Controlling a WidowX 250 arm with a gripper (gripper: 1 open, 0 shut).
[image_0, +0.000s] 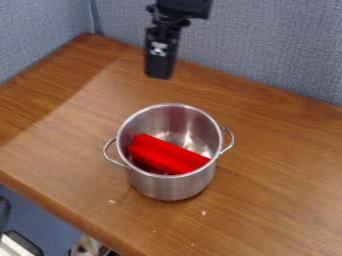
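A steel pot (170, 182) with two wire handles stands on the wooden table (267, 200), and a red cylindrical object (164, 154) lies inside it. My black gripper (159, 62) hangs above and behind the pot, near the top of the view, apart from it. It is slightly blurred, and its fingers overlap from this angle, so how they stand is unclear.
Grey padded walls (267, 55) border the table at the back and left. The table is clear to the left and right of the pot. Some dark equipment sits off the table's edge at the lower left.
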